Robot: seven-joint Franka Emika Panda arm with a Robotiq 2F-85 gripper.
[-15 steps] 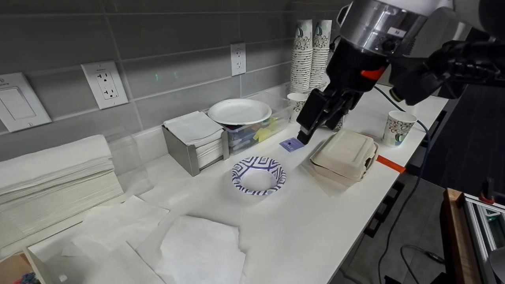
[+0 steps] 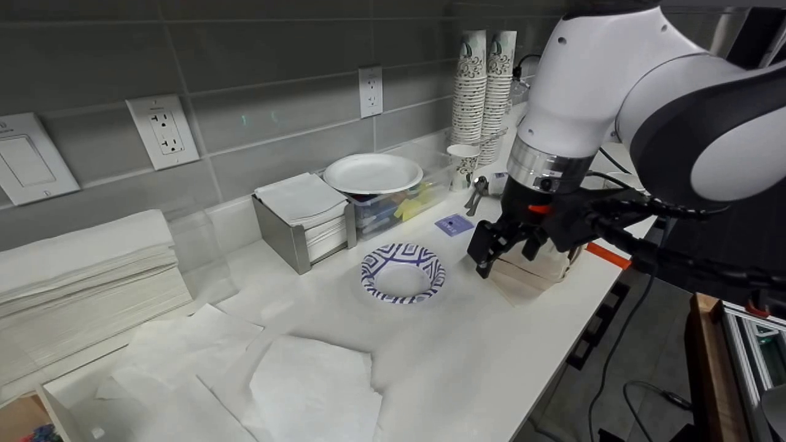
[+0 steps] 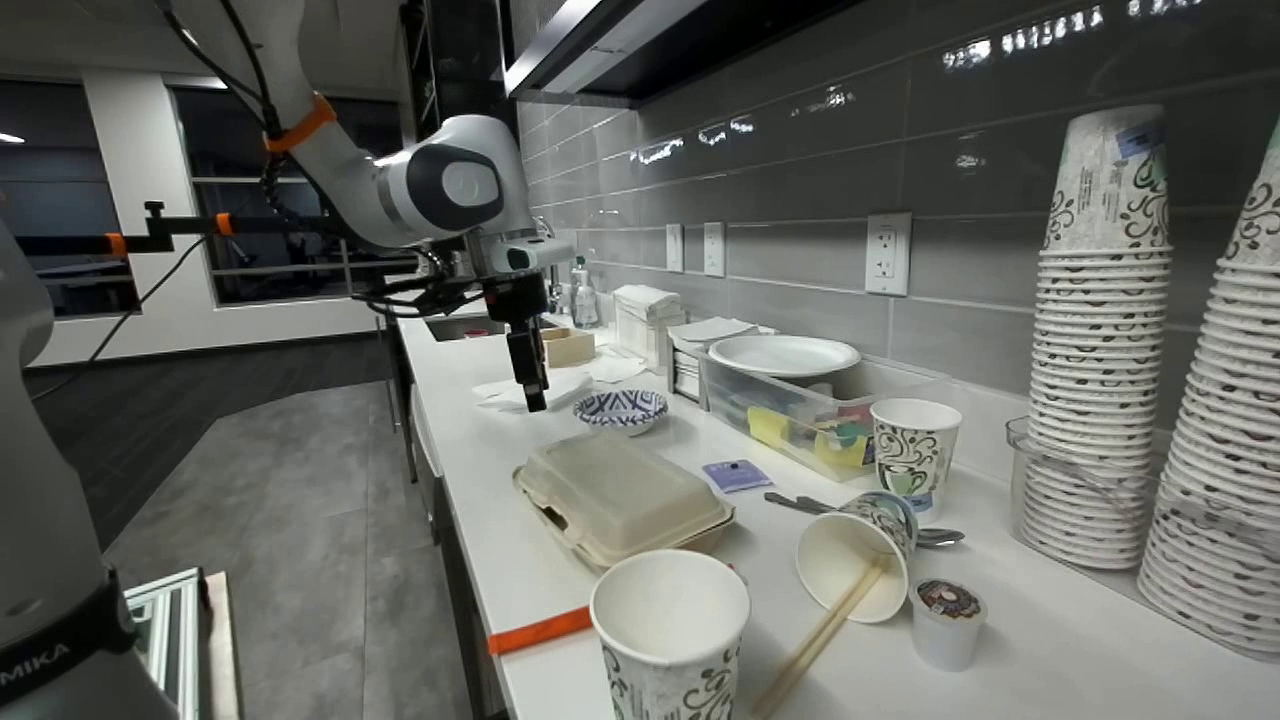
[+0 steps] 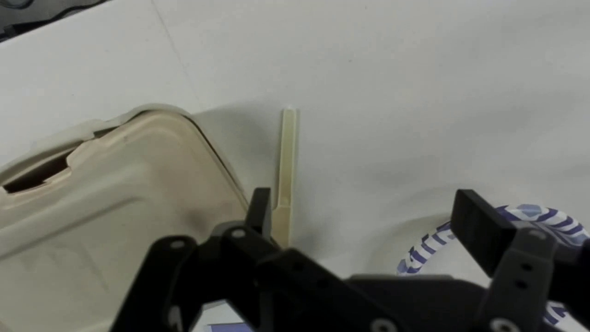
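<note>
My gripper is open, its two black fingers wide apart with nothing between them. In the wrist view the tan clamshell box [image 4: 127, 221] lies beside and partly behind the left finger. The patterned blue-and-white bowl [image 4: 423, 251] is partly hidden by the right finger. A narrow yellowish strip [image 4: 286, 160] lies on the counter between them; what it is I cannot tell. From exterior view 1, the gripper [image 2: 505, 252] hangs above the counter, to the right of the bowl [image 2: 403, 273] and in front of the box [image 2: 567, 261]. Exterior view 2 shows the box closed.
Paper cups [image 3: 669, 618], one tipped over with chopsticks [image 3: 822, 636], stand near the box. Along the wall are a clear bin [image 3: 792, 414] with a white plate [image 3: 786, 355] and a napkin holder [image 2: 284, 239]. Loose napkins [image 2: 317, 390] cover the counter's near left; its front middle is clear.
The arm has swung across and lower toward the front of the counter. The gripper now covers part of the box from exterior view 1. Bowl and napkins have not moved.
</note>
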